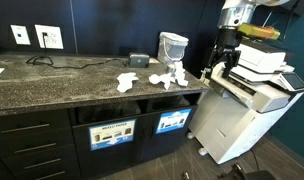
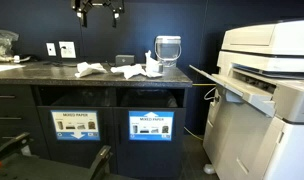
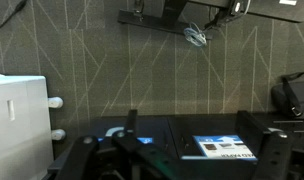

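High over the floor in front of the dark counter, my gripper [image 2: 99, 20] hangs with its fingers spread apart and nothing between them. In the wrist view the open gripper looks down past the cabinet front onto the floor, with one of its fingers [image 3: 132, 124] at the lower left. White crumpled cloths or papers [image 2: 89, 70] lie on the counter, well below the gripper. A clear bucket [image 2: 168, 50] stands behind them near the counter's right end. More of the white crumpled material [image 1: 173, 76] lies against the bucket [image 1: 173, 46] in the first exterior view.
A small dark box [image 1: 139, 60] sits at the back of the counter [image 1: 52, 92], with a black cable beside it. Right of the counter stands a large white printer [image 2: 254, 120] with its tray sticking out. Blue-and-white signs [image 2: 150, 125] mark the cabinet openings below. The counter's left part is mostly clear.
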